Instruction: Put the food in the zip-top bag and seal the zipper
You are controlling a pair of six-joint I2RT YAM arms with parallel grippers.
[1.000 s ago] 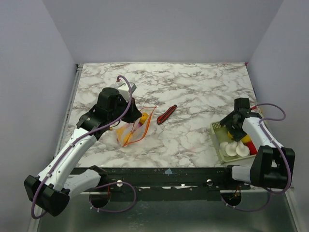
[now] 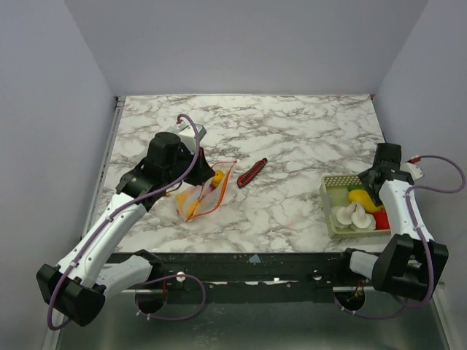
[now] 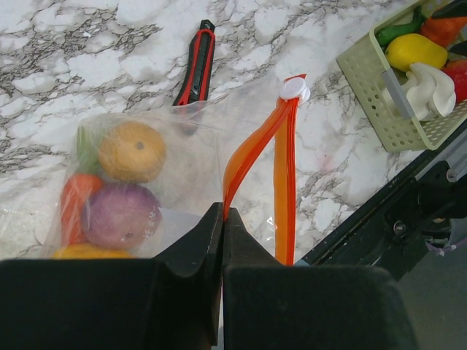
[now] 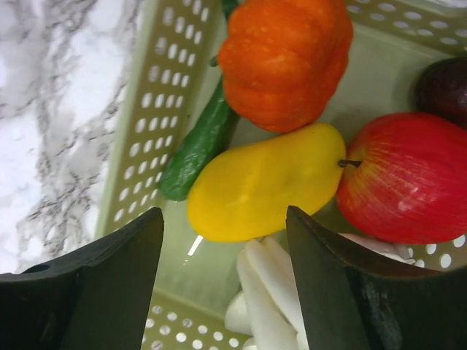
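The zip top bag (image 2: 190,205) sits on the left of the counter, holding an onion (image 3: 120,215), a round yellow item (image 3: 131,151), a carrot and other food. My left gripper is shut on the bag's orange-edged opening. My right gripper is open over the green perforated basket (image 4: 135,168), its fingers above the food, with a yellow mango (image 4: 259,179) ahead of them. Around the mango are a red apple (image 4: 408,175), an orange pepper (image 4: 281,58), a green cucumber (image 4: 193,153) and white mushrooms (image 4: 266,292).
A red-and-black utility knife (image 2: 252,172) lies between bag and basket. The back of the counter is clear. The basket stands at the front right edge.
My right arm rose and shifted right over the basket, which sits slightly further back than a second ago. My left arm and the bag are unchanged.
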